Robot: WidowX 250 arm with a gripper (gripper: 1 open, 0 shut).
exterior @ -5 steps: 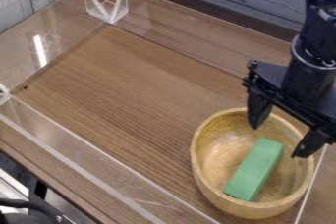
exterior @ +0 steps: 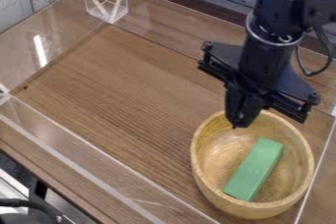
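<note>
A round tan bowl [exterior: 218, 169] sits on the wooden table at the lower right, with a green rectangular block [exterior: 254, 169] lying inside it. My black gripper [exterior: 241, 110] hangs over the back rim of the bowl, above and behind the block. Its fingertips point down and partly overlap each other in this view, so how far they stand apart is unclear. I see nothing held.
The wooden table [exterior: 112, 90] is mostly clear on the left. A clear acrylic piece [exterior: 108, 4] stands at the back left. Walls edge the table at the back, and cables show at the lower left.
My gripper has risen and moved back and left from beside the block, which was already uncovered. The block stays in the bowl.
</note>
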